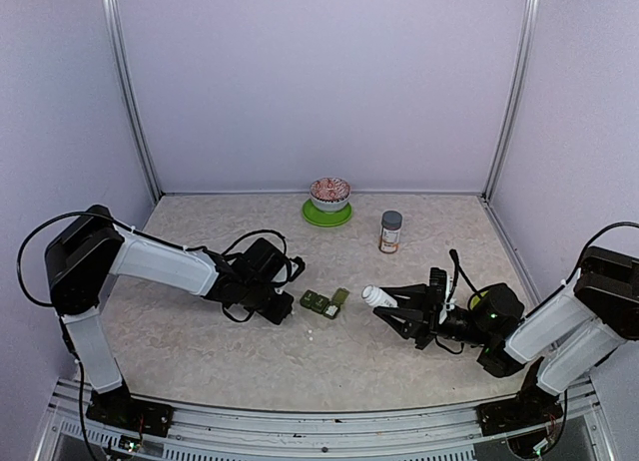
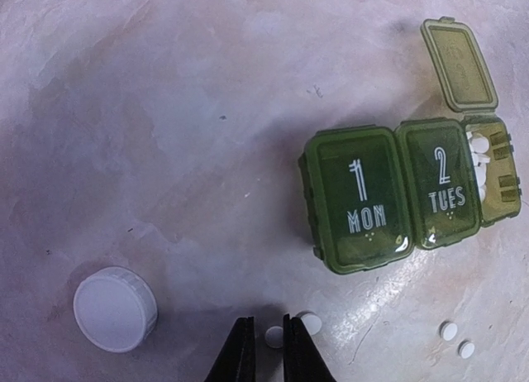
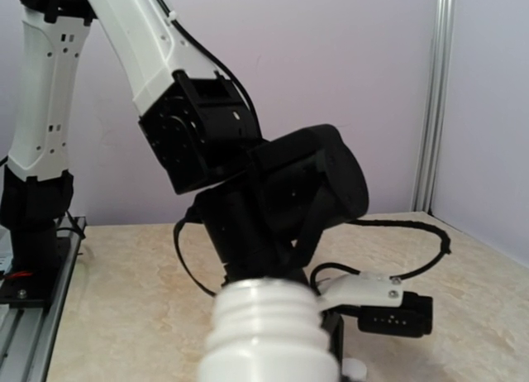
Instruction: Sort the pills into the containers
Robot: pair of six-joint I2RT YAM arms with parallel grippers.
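Note:
A green pill organizer (image 1: 318,302) lies mid-table; the left wrist view shows MON (image 2: 355,200) and TUES (image 2: 438,183) lids closed, a third compartment open with white pills inside. My left gripper is shut over the table, fingertips by two loose pills (image 2: 311,322), nothing visible held. Two more pills (image 2: 448,331) lie right of them; a white cap (image 2: 115,309) lies to the left. My right gripper is shut on an uncapped white bottle (image 1: 379,298), held tilted above the table; its threaded neck fills the bottom of the right wrist view.
At the back stand a bowl (image 1: 329,191) on a green plate (image 1: 326,219) and a jar (image 1: 389,236) with a grey lid. The front of the table between the arms is clear.

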